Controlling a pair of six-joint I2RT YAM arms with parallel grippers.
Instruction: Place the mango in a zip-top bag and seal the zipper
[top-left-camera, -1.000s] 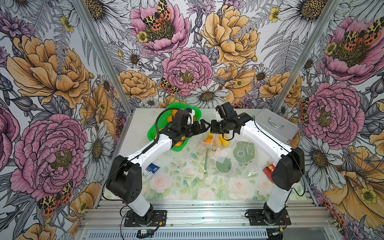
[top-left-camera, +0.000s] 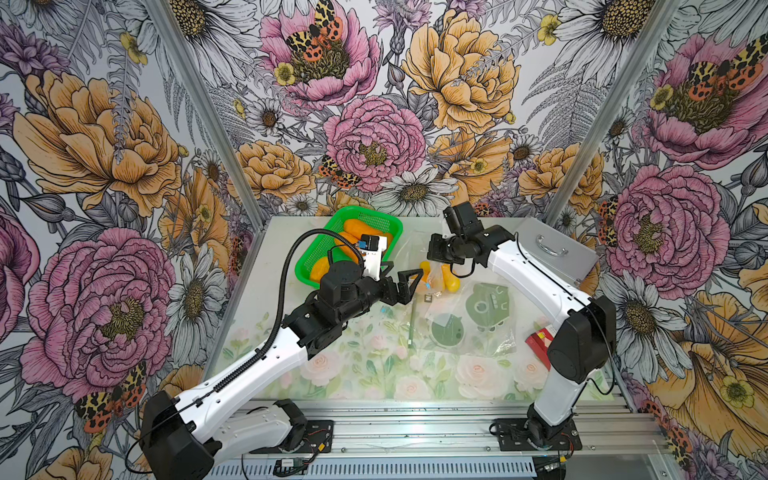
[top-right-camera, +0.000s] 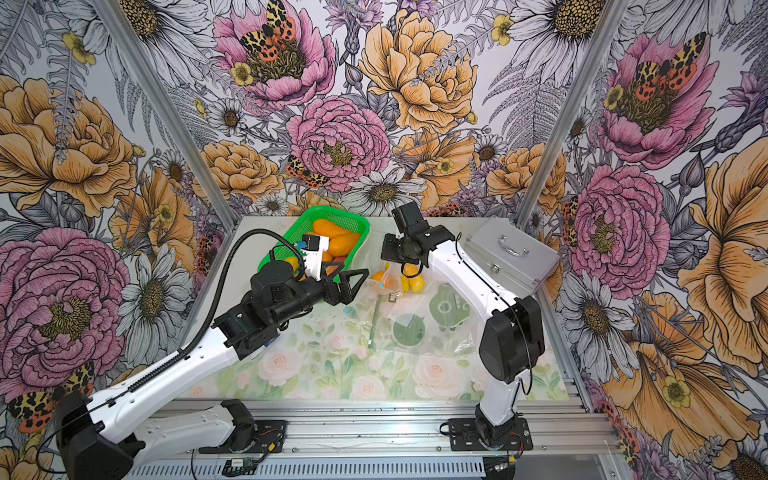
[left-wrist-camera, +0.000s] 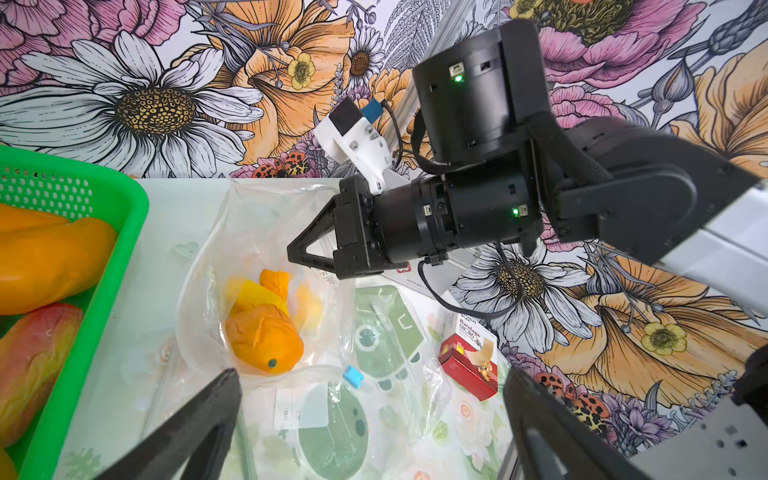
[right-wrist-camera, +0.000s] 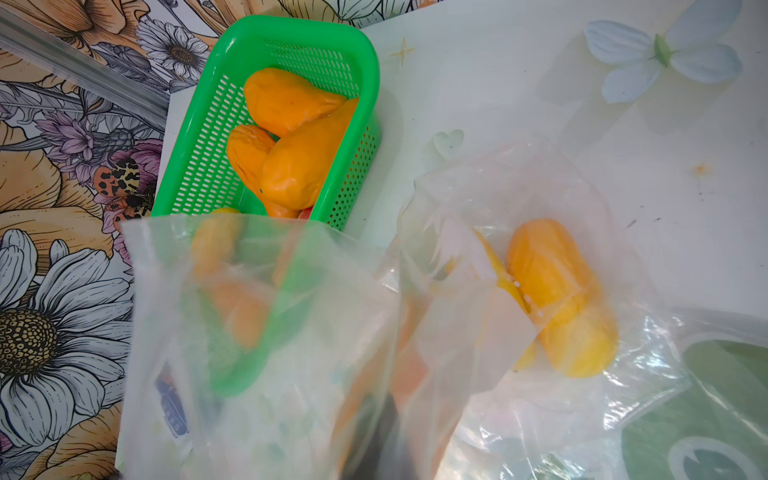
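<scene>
A clear zip-top bag stands open with a blue slider, yellow-orange fruit inside. My right gripper is above it, shut on the bag's upper film, which fills the lower right wrist view and hides the fingertips there. My left gripper stands open, left of and slightly nearer the front than the right one, nothing between its fingers; in its wrist view the blurred fingers frame the bag from below.
A green basket of mangoes stands at back left. A silver case is at right, with a red box before it. Green flat pieces lie under clear plastic. The front of the table is fairly clear.
My left gripper has opened and moved slightly nearer the front, its arm swinging down-left. My right gripper has shifted slightly right with the bag's film.
</scene>
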